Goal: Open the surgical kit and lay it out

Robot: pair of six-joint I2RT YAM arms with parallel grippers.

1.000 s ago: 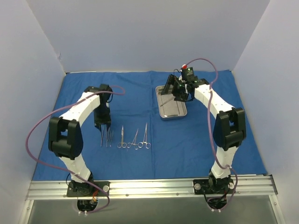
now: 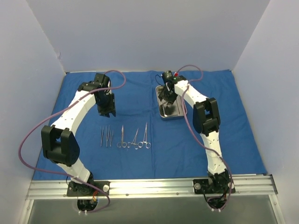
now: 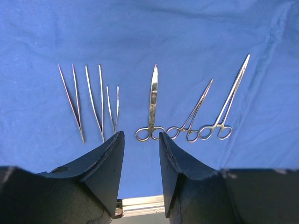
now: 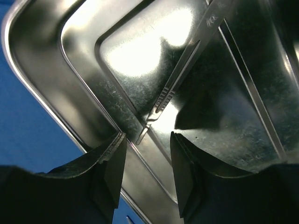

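The metal kit tray (image 2: 174,117) stands right of centre on the blue cloth. Inside it, in the right wrist view, lies a slanted scalpel handle (image 4: 180,72), its narrow tip between my right fingers as seen from above; contact cannot be judged. A second long thin metal piece (image 4: 254,95) lies to its right. My right gripper is over the tray, open, gripping nothing visible. My left gripper is open and empty, above and behind the laid-out row: tweezers (image 3: 96,105), scissors (image 3: 153,107), a small clamp (image 3: 194,114) and a longer clamp (image 3: 230,100).
Blue cloth (image 2: 210,154) is bare at the front right and between row and tray. Grey walls (image 2: 154,37) bound the back and sides. Loose hoses (image 2: 28,130) trail along both arms. A metal rail (image 2: 149,186) runs along the front.
My left gripper has drawn back from the tweezers, which stay in the row. The right arm has swung leftward, bringing its gripper farther over the tray.
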